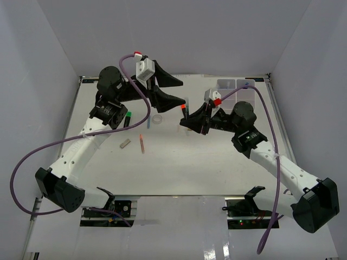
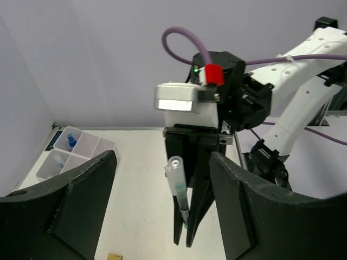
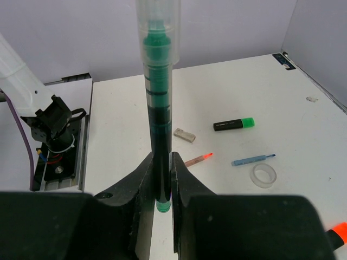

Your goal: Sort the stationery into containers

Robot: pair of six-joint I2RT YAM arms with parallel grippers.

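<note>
My right gripper (image 1: 193,121) is shut on an upright green pen with a clear cap, also seen in the left wrist view (image 2: 177,187). My left gripper (image 1: 170,91) is open, raised to its upper left, nothing between its fingers. On the table lie a black green-capped marker (image 3: 230,124), a blue pen (image 3: 249,160), an orange-tipped pen (image 3: 198,160), a grey eraser-like block (image 3: 183,135), a clear tape ring (image 3: 262,175) and an orange-capped black marker (image 3: 338,235).
A compartmented container (image 1: 241,84) stands at the back right, holding a blue item (image 2: 71,140). The front middle of the table (image 1: 179,168) is clear. Walls border the sides and back.
</note>
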